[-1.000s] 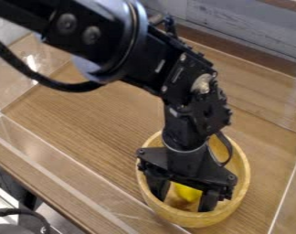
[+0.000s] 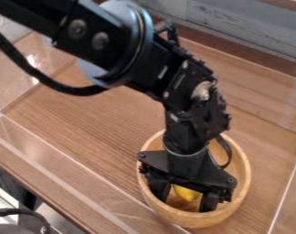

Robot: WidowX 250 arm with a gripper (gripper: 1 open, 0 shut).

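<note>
My black gripper (image 2: 186,187) reaches down into a round wooden bowl (image 2: 232,175) at the lower right, its fingers spread apart inside the rim. A yellow object (image 2: 186,194) lies in the bowl between and below the fingers, mostly hidden by the gripper body. The gripper is open.
A wooden table (image 2: 89,128) surrounds the bowl, clear to the left and right. A pale wall stands at the back. The table's edge runs along the lower left, with a black cable beside it.
Over the last second the arm has shifted slightly down and to the right, with the gripper still inside the bowl.
</note>
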